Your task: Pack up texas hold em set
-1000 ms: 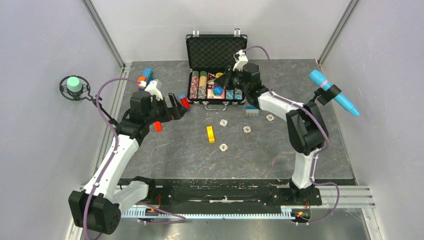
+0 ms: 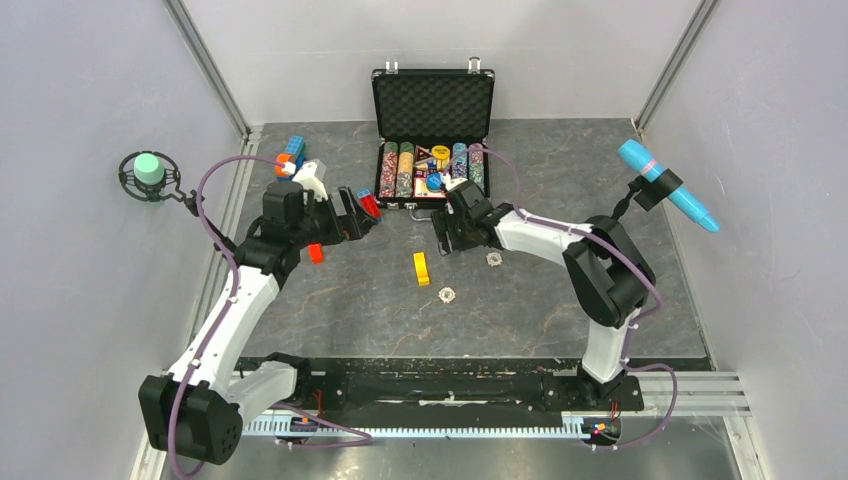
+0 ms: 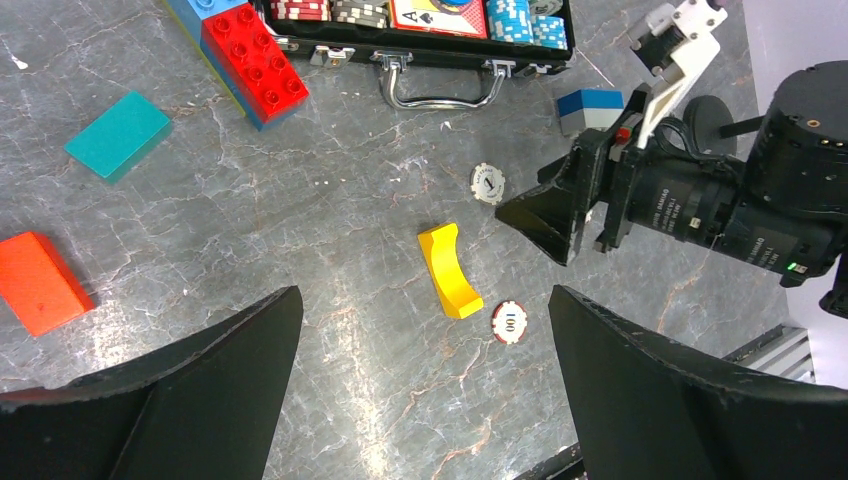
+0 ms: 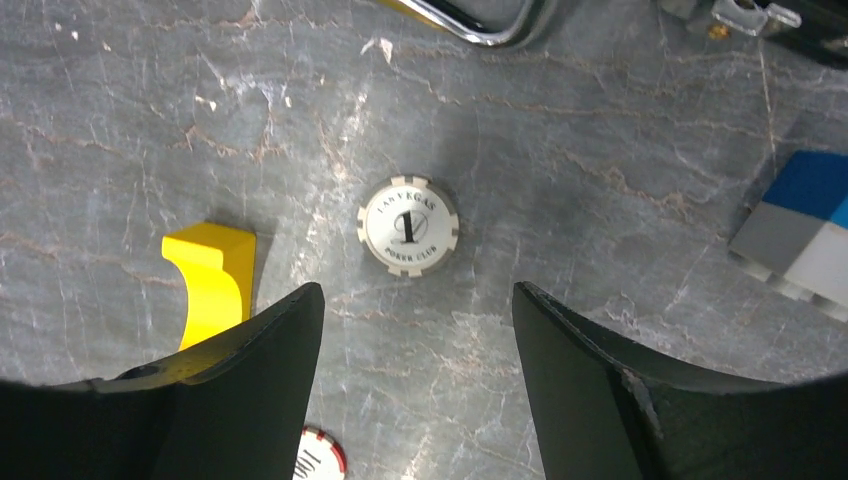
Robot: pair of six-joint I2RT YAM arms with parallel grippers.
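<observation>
The open black poker case (image 2: 432, 140) stands at the back, its tray holding rows of chips and card boxes. My right gripper (image 2: 443, 240) is open just in front of it, over a white "1" chip (image 4: 408, 227) lying flat on the table between its fingers but apart from them. A second chip (image 2: 447, 295) lies nearer the front, and a third chip (image 2: 494, 259) sits right of my right gripper. At the left, my open left gripper (image 2: 358, 215) is held above the table, nothing between its fingers.
A yellow curved block (image 2: 421, 269) lies mid-table. Red-blue bricks (image 3: 255, 65), a teal block (image 3: 120, 135) and a red block (image 3: 42, 283) are on the left. A blue-white brick (image 4: 800, 235) sits right of the chip. The front table area is mostly bare.
My right gripper has come forward from over the case to the chip before the handle. The left arm has hardly moved.
</observation>
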